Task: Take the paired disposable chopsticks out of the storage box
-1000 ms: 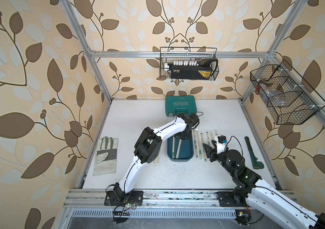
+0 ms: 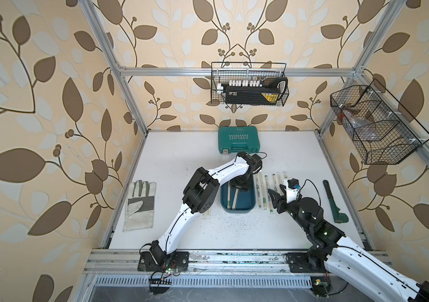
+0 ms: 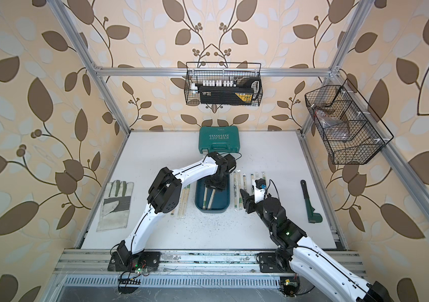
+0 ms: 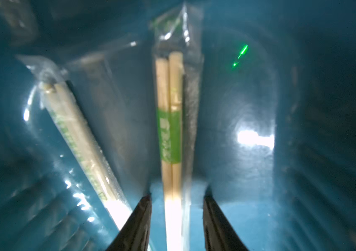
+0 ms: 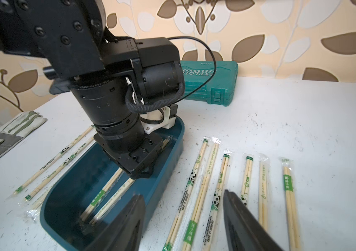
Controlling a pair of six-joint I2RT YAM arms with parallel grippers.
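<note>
The dark teal storage box (image 2: 238, 210) stands mid-table with two wrapped chopstick pairs inside. In the left wrist view one pair with a green band (image 4: 169, 138) runs lengthwise, and its lower end passes between the open fingertips of my left gripper. The other pair (image 4: 84, 146) lies slanted to the left, beside the left finger. My left gripper reaches down inside the box; whether its fingertips touch the wrap cannot be made out. My right gripper hangs above the table right of the box, its fingers apart and nothing held between them.
Several wrapped pairs (image 5: 219, 188) lie in a row right of the box, others (image 5: 56, 159) to its left. A green case (image 2: 238, 139) stands behind. A glove (image 2: 140, 206) and a green-handled tool (image 2: 334, 201) lie at the sides. The front table strip is clear.
My left gripper has come lower and slightly nearer over the box, its forearm shifting a little to the right. The right arm looks still.
</note>
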